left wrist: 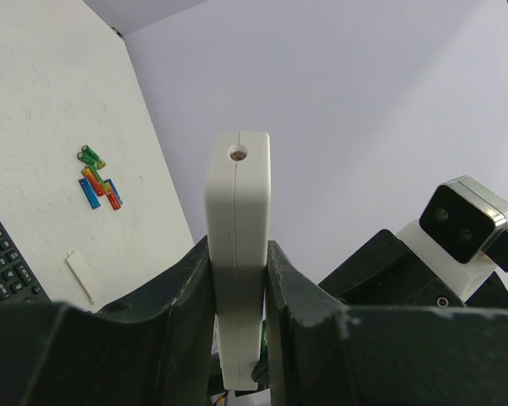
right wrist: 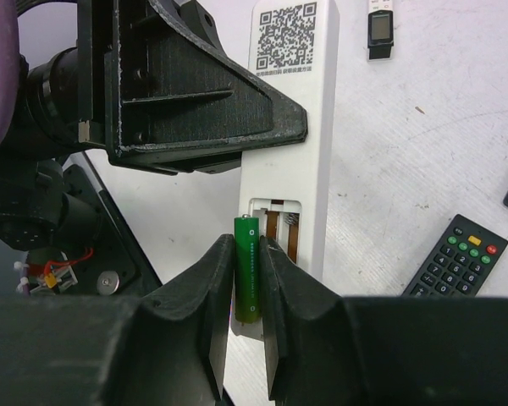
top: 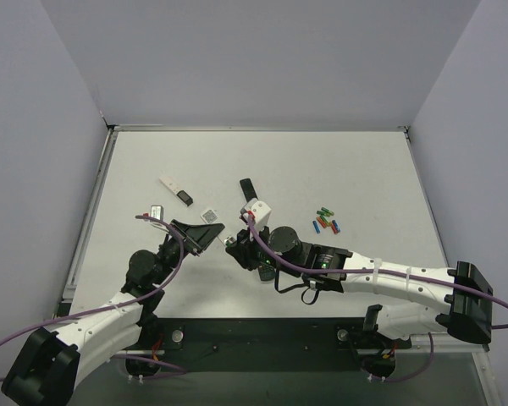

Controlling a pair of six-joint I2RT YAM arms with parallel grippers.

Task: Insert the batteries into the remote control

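My left gripper is shut on a white remote control [left wrist: 237,194], held upright above the table, with a QR label and an open battery compartment facing the right wrist camera [right wrist: 286,169]. My right gripper is shut on a green battery [right wrist: 246,254], which is at the left slot of that compartment; whether it is seated cannot be told. The slots to its right show bare. A small pile of batteries [top: 326,222] in several colours lies on the table at the right.
A black remote [right wrist: 455,260] lies near the front middle, another dark one [top: 246,188] farther back. White devices with small screens [top: 173,186] lie at the left. The back and right of the white table [top: 347,161] are otherwise clear, bordered by walls.
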